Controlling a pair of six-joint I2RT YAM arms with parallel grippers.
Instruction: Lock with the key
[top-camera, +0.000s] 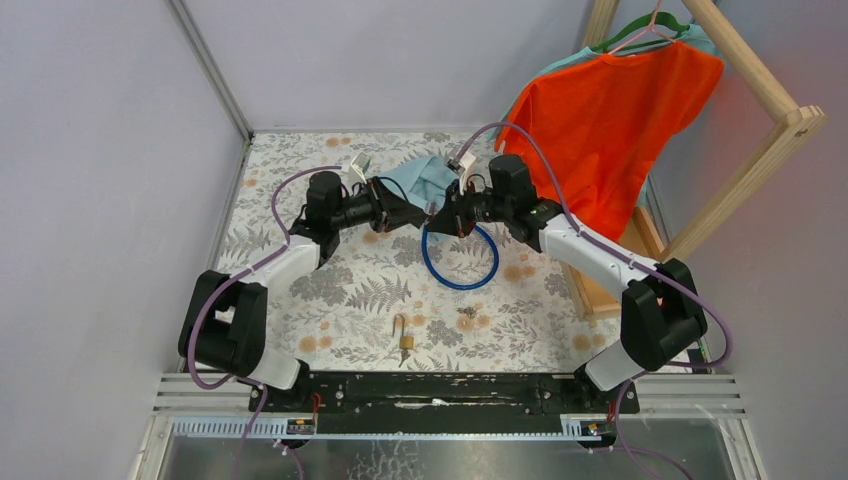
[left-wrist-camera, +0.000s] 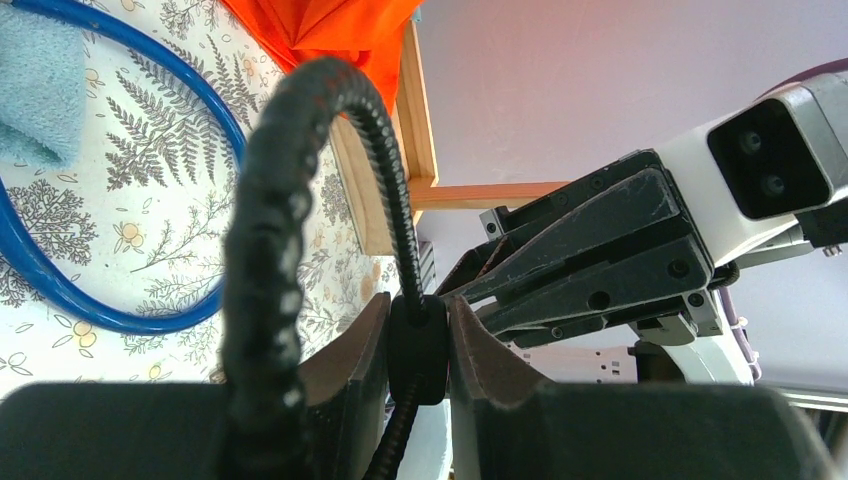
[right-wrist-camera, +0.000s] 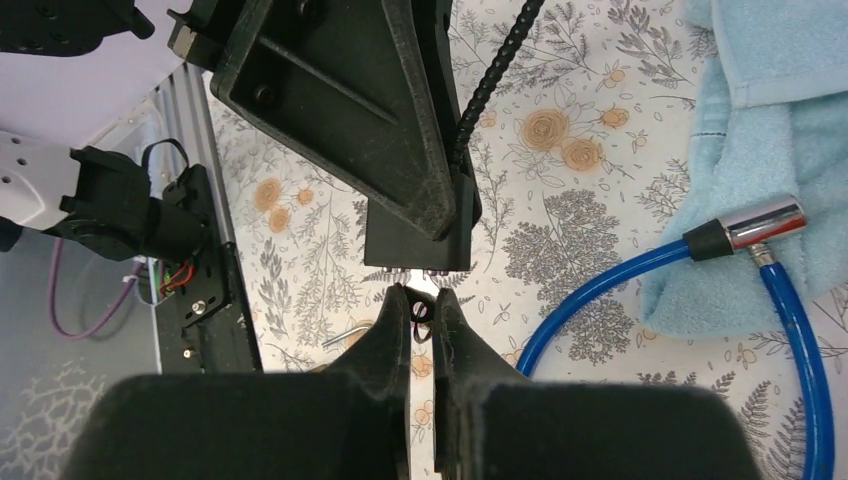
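In the left wrist view my left gripper is shut on the black body of a cable lock (left-wrist-camera: 415, 345), its braided cable (left-wrist-camera: 290, 250) arching up. My right gripper is shut on a small key (right-wrist-camera: 422, 280), held at the underside of the lock body in the right wrist view; whether it is inserted is hard to tell. From above, both grippers meet over the upper middle of the patterned surface.
A looped blue cable lock (top-camera: 460, 286) and light-blue towel (top-camera: 420, 175) lie beneath. A brass padlock (top-camera: 406, 342) lies at the front. A wooden rack (top-camera: 750, 190) with hanging shirts stands at right.
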